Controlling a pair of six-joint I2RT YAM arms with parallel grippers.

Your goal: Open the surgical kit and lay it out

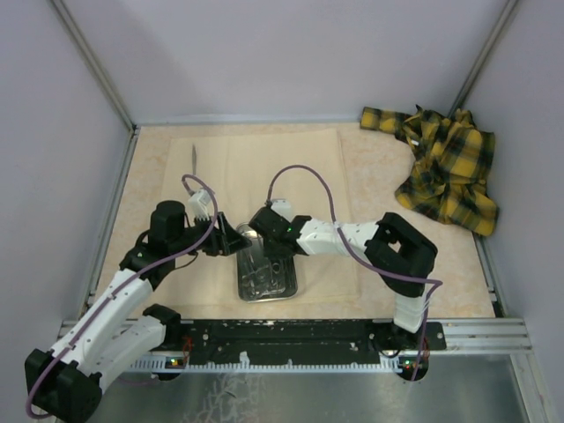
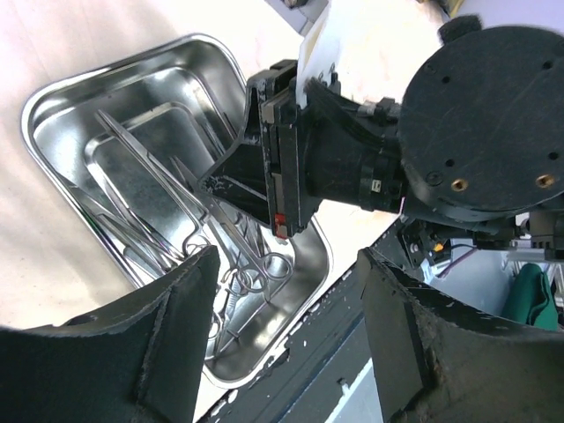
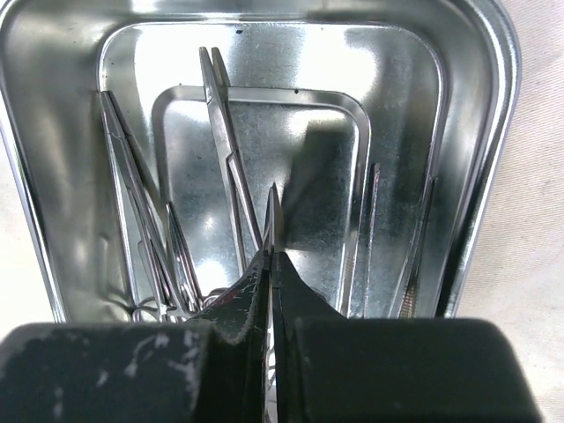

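A steel tray [image 1: 247,292] [image 2: 44,106] [image 3: 480,150] holds several scissor-like instruments [image 2: 163,176] [image 3: 225,132] and slim tools [image 3: 414,264] on the cream cloth. My right gripper [image 1: 269,242] is over the tray, shut, its tips among the instruments; whether anything thin is between them is unclear. My left gripper [image 1: 236,242] stands open above the tray's left side, nothing between its fingers, with the right gripper's body in front of it in the left wrist view. A long thin instrument [image 1: 194,159] lies on the cloth at the back left.
A yellow-black plaid cloth [image 1: 445,167] lies crumpled at the back right. The back middle of the cream cloth [image 1: 247,159] is clear. Both arms crowd the front middle, close to each other over the tray.
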